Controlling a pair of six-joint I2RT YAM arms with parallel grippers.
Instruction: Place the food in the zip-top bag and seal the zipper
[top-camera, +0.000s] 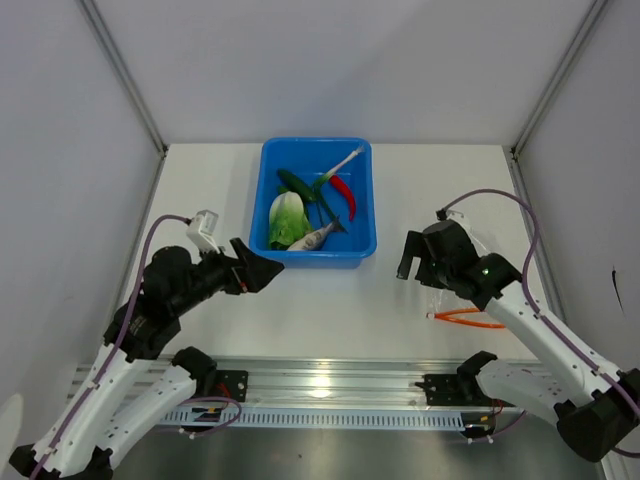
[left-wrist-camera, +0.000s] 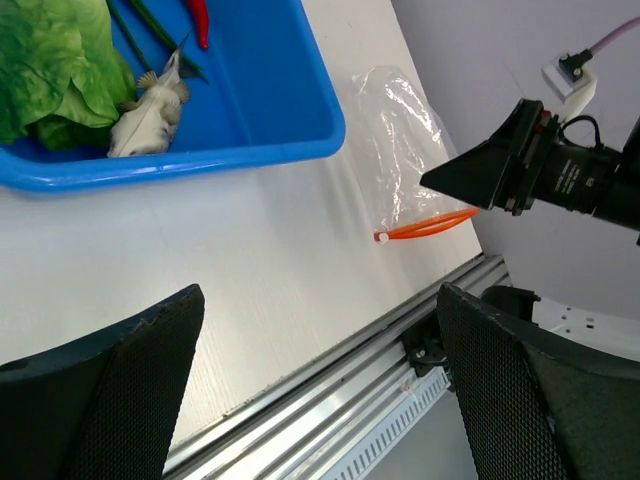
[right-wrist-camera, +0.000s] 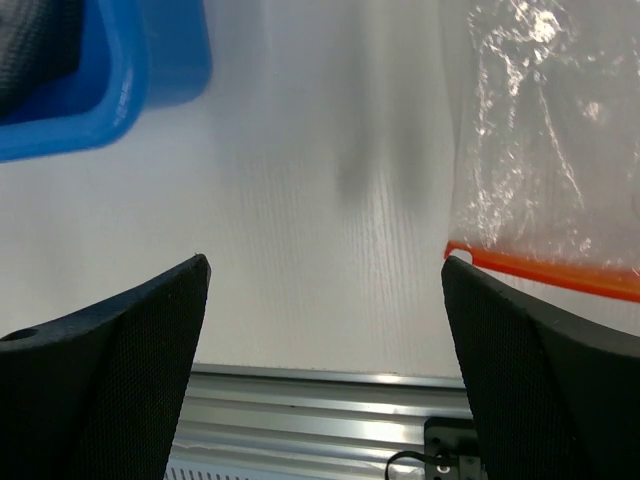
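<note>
A clear bag lies flat at the table's right, its orange-edged mouth slightly parted and facing the front. All the food is inside the blue bin: a leafy cabbage, a fish, a red chili, a cucumber and a spring onion. Just before the bin's front edge, my left gripper hangs open and empty. My right gripper also stands open, above the table between bin and bag; nothing is between its fingers. The right arm hides part of the bag from above.
Bare white table lies in front of the bin and between it and the bag. A metal rail runs along the front edge. Grey walls close off the back and both sides.
</note>
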